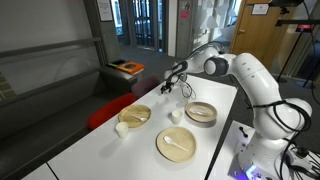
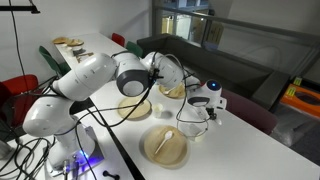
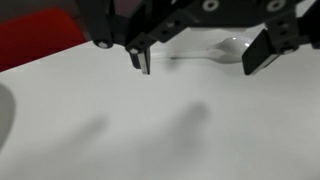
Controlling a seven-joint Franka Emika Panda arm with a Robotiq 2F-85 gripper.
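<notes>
My gripper is open above the white table, with nothing gripped between its fingers. In the wrist view a white spoon lies on the table near the fingertips, its handle running left and partly covered by the gripper. Exterior view 1 has the gripper at the far side of the table, low over the surface. From the other side, the gripper hangs past the clear container. The spoon under it is too small to make out surely in the exterior views.
A round tan plate holds another white utensil. Two more tan plates and white cups stand nearby. A red chair borders the table's far edge. The table's near left part is bare.
</notes>
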